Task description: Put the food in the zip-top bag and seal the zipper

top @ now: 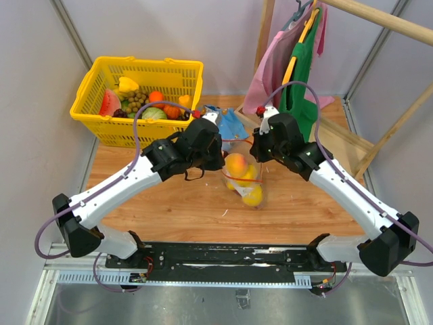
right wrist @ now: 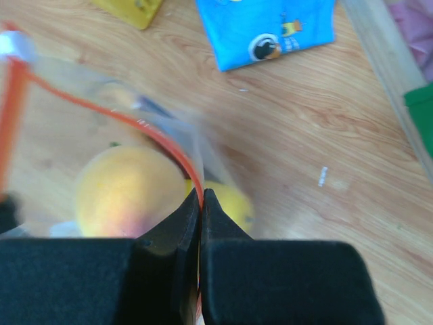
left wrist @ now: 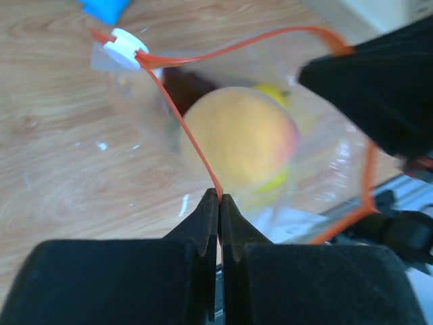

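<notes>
The clear zip bag [top: 262, 184] stands between my arms, its orange-edged mouth spread wide. Inside are a peach [top: 236, 164], yellow food [top: 252, 196] and, in the left wrist view, a dark item [left wrist: 184, 88] behind the peach. My left gripper is shut on one side of the bag's orange rim, which runs up from between its fingertips. On the opposite side, my right gripper is likewise shut on the rim. A white zipper slider [left wrist: 124, 47] sits at a corner of the mouth, away from the left fingertips.
A yellow basket [top: 108, 132] of food stands at the back left. Behind the bag lies a blue packet [top: 233, 126]. Pink and green cloths [top: 298, 81] hang from a wooden rack at the back right. The table's front is clear.
</notes>
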